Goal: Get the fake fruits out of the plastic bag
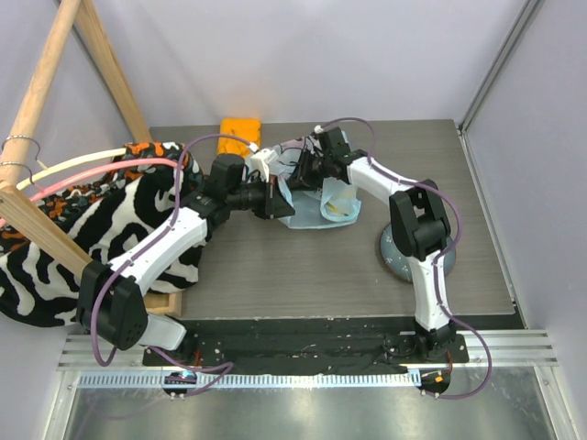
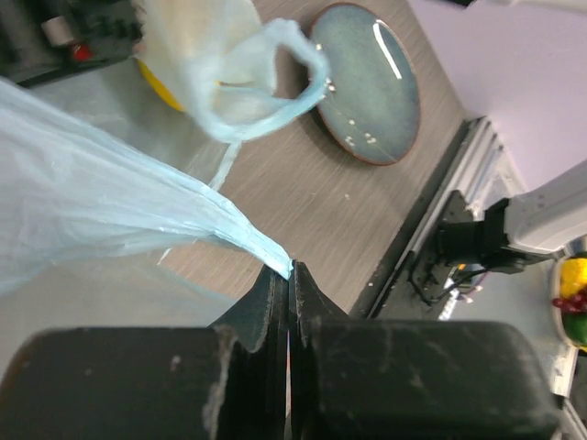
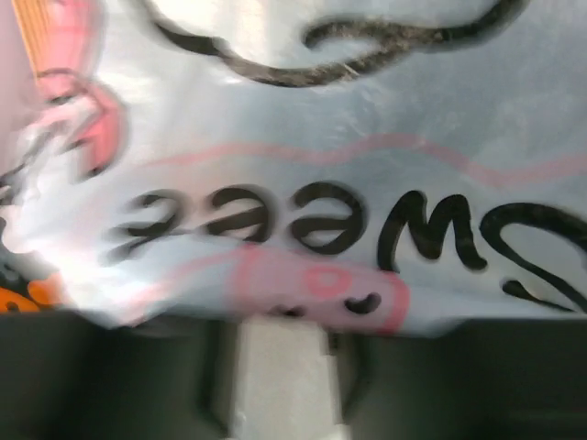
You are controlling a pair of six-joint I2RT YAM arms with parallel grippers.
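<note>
The pale blue plastic bag (image 1: 316,216) lies crumpled on the table between both arms. My left gripper is shut on its edge, which stretches taut from the fingertips in the left wrist view. A yellow fruit (image 2: 161,87) shows partly under the bag's film. My right gripper (image 1: 304,176) is at the bag's upper part, plainly visible in the top view. In the right wrist view its blurred fingers (image 3: 390,380) stand apart, with only a pale surface visible between them. Printed bag film (image 3: 367,128) with black letters fills that view. Other fruits are visible at the right edge of the left wrist view.
A round grey-blue plate (image 2: 371,87) lies to the right, partly under the right arm in the top view. An orange packet (image 1: 239,136) sits at the back left. Patterned cloth (image 1: 119,225) and a wooden frame (image 1: 41,229) crowd the left. The front table is clear.
</note>
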